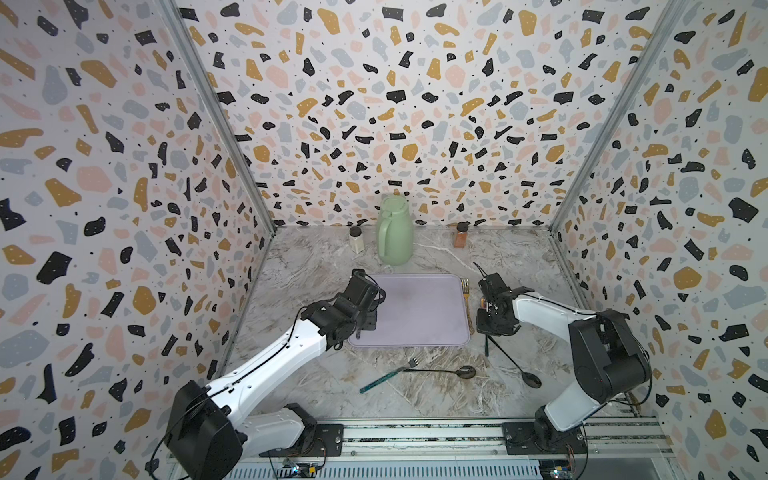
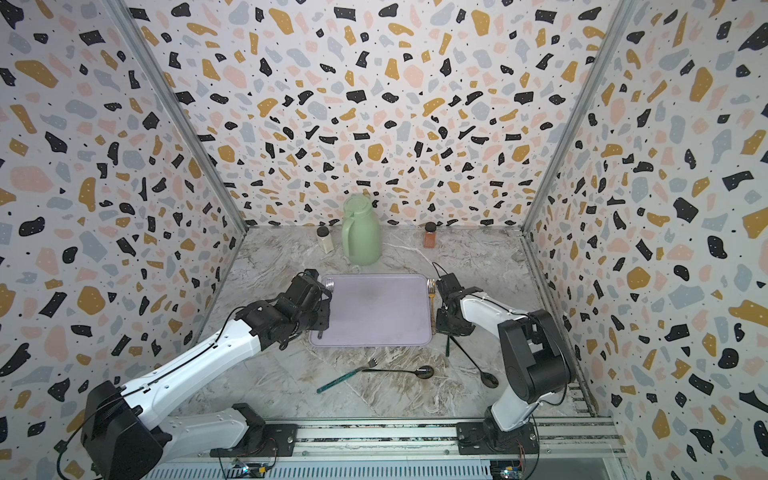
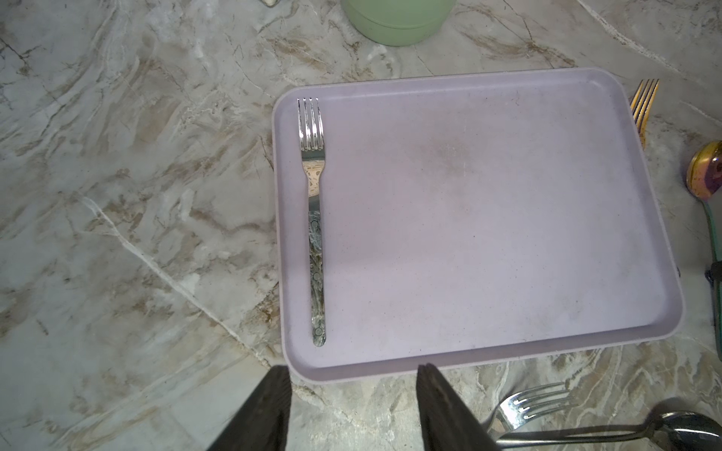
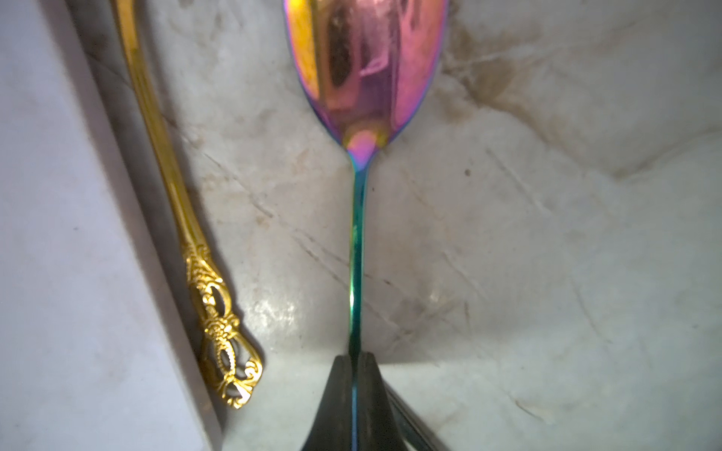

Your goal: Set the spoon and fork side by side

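Observation:
A silver fork (image 3: 316,248) lies lengthwise in the left side of the lilac tray (image 3: 477,353). My left gripper is open above the tray's near left, nothing between its fingers. A gold fork (image 4: 161,127) lies just right of the tray, and beside it a rainbow spoon (image 4: 364,67). My right gripper is shut at the rainbow spoon's handle; whether it grips the handle is unclear. Below the tray lie a teal-handled fork (image 1: 380,381) and a dark spoon (image 1: 465,372). Another long spoon (image 1: 531,379) lies at the right front.
A green pitcher (image 1: 394,236) stands behind the tray between a white shaker (image 1: 357,244) and a red shaker (image 1: 461,238). The counter's left side is fairly clear. Walls close in the sides and back.

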